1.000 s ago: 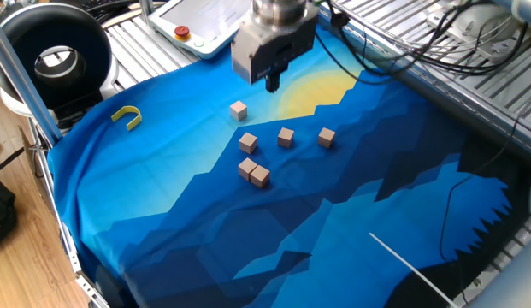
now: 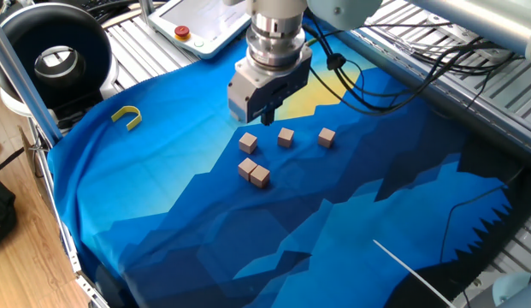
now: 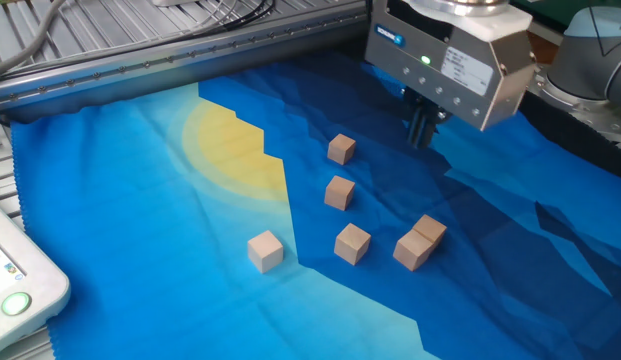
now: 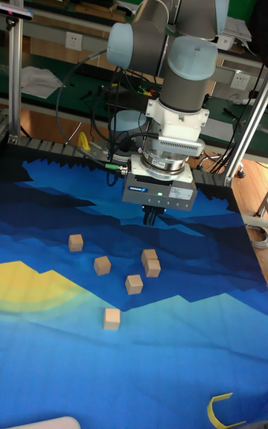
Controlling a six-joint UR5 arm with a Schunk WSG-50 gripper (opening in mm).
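Several small wooden cubes lie on the blue printed cloth. Two touch in a pair [image 3: 420, 243]. In exterior view 2, a single cube [image 3: 352, 243] sits beside this pair, with two more, a middle cube [image 3: 339, 192] and a far cube [image 3: 341, 149], in a loose row beyond it. Another cube [image 3: 266, 251] rests alone on the light blue area; the gripper body hides it in exterior view 1. My gripper [image 3: 421, 130] hangs above the cloth, pointing down, apart from every cube. Its dark fingers [image 4: 150, 215] appear shut together, nothing showing between them.
A yellow curved piece [image 2: 126, 116] lies near the cloth's edge, away from the cubes. The tablet with a red button [image 2: 181, 32] stands beside the cloth. A thin white rod [image 2: 410, 270] shows at lower right. Wide stretches of cloth [image 2: 162, 171] are bare.
In exterior view 1 my gripper has moved down the picture and slightly left, now covering the lone cube on the light blue area. The visible cubes have stayed put.
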